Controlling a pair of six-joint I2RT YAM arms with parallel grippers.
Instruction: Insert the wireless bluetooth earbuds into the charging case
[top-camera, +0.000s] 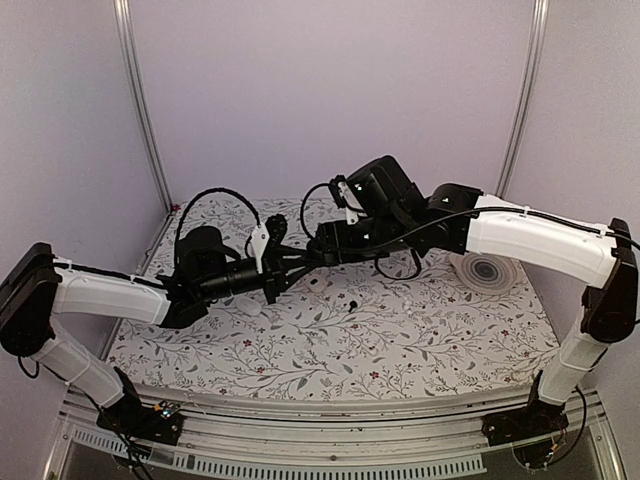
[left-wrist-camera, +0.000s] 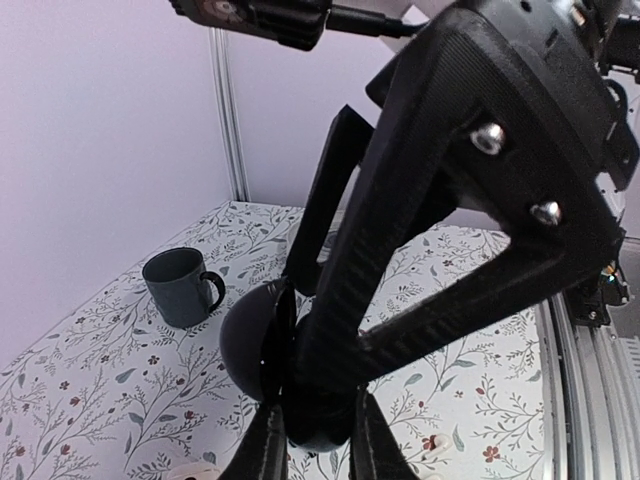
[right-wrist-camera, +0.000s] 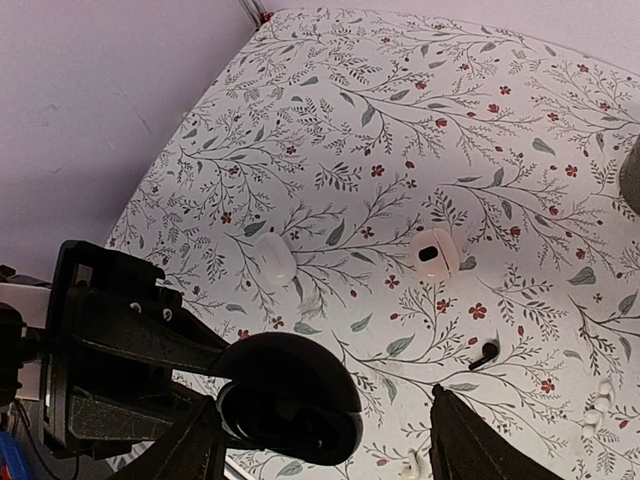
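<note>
My left gripper (top-camera: 300, 262) is shut on a black charging case (right-wrist-camera: 290, 400) with its lid raised, held in the air at the middle. My right gripper (top-camera: 335, 245) is open around the case, its fingertips at the bottom of the right wrist view, one on each side; in the left wrist view its fingers cover much of the case. On the table below lie a white rounded case (right-wrist-camera: 275, 258), a pinkish case (right-wrist-camera: 435, 256), a small black piece (right-wrist-camera: 488, 352) and small white pieces (right-wrist-camera: 598, 410), too small to identify surely.
A dark mug (left-wrist-camera: 182, 290) stands on the flowered table (top-camera: 330, 360). A round concentric-ringed object (top-camera: 484, 275) sits at the right. Walls close off the back and sides; the front of the table is mostly clear.
</note>
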